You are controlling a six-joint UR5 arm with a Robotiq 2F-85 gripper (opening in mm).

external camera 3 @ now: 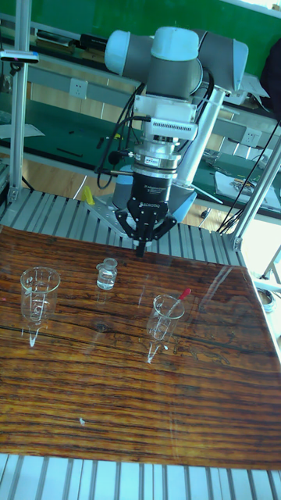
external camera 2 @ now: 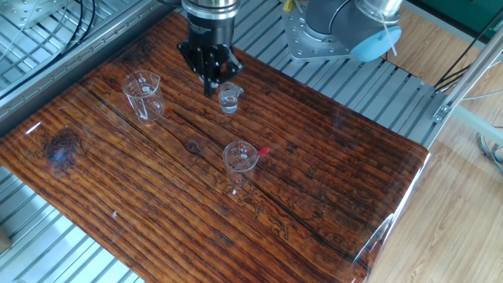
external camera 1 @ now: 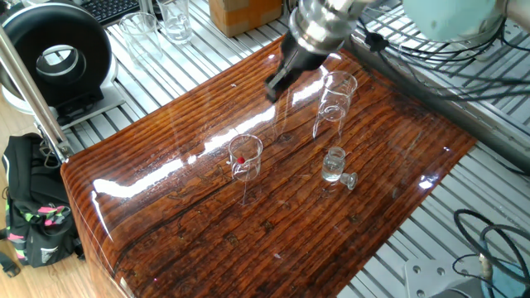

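Observation:
My gripper (external camera 3: 141, 248) points down above the wooden table, its dark fingers together with nothing visible between them. In exterior view 1 the gripper (external camera 1: 272, 89) hangs up and right of a small clear beaker (external camera 1: 246, 161), apart from it. A thin stick with a red end (external camera 3: 184, 293) leans in that beaker, the red part beyond the rim. A small glass bottle (external camera 2: 229, 98) holding clear liquid stands upright close to the gripper (external camera 2: 209, 88) in exterior view 2. Beside the bottle lies a glass stopper (external camera 1: 349, 180). A larger beaker (external camera 2: 144, 94) stands empty-looking on the table.
The near half of the table (external camera 3: 125, 408) in exterior view 3 is clear. Off the table stand other glass vessels (external camera 1: 141, 37), a cardboard box (external camera 1: 244, 15) and a black ring-shaped object (external camera 1: 58, 62). Cables (external camera 1: 447, 66) hang near the arm.

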